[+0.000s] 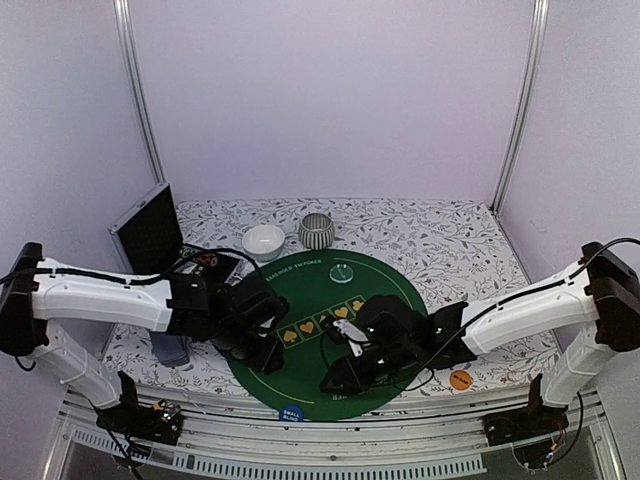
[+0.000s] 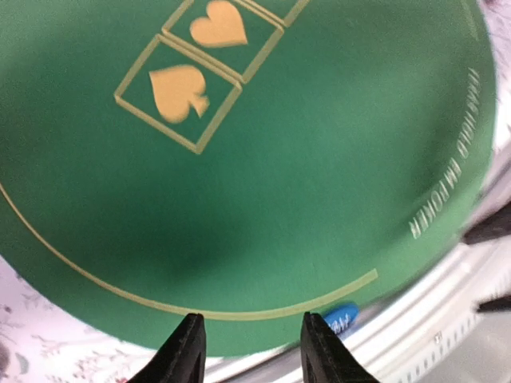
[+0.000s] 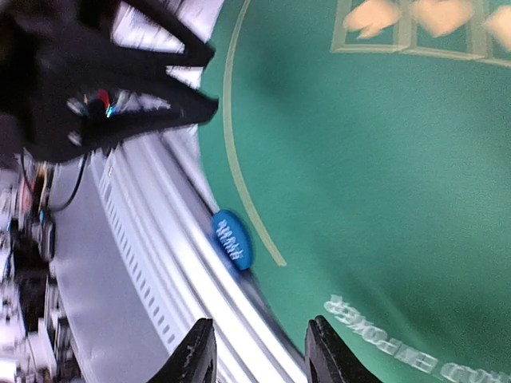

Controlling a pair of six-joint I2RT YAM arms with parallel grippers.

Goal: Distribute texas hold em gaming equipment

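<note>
A round green poker mat (image 1: 310, 360) with a row of orange card symbols covers the middle of the table. At its front edge lies a blue "SMALL BLIND" disc (image 1: 291, 413); the right wrist view shows the same blue disc (image 3: 231, 239) partly over the mat's rim. My left gripper (image 1: 268, 362) hovers over the mat's front left, open and empty in its wrist view. Over the front right part of the mat is my right gripper (image 1: 342, 380), also open with nothing between its fingers. An orange disc (image 1: 461, 380) rests right of the mat.
An open black case (image 1: 150, 232) stands at the left, its contents partly hidden by my left arm. Behind the mat are a white bowl (image 1: 263, 242) and a striped cup (image 1: 317, 231). A clear disc (image 1: 341, 273) lies on the mat; grey-blue cards (image 1: 170, 348) lie left. The back right is free.
</note>
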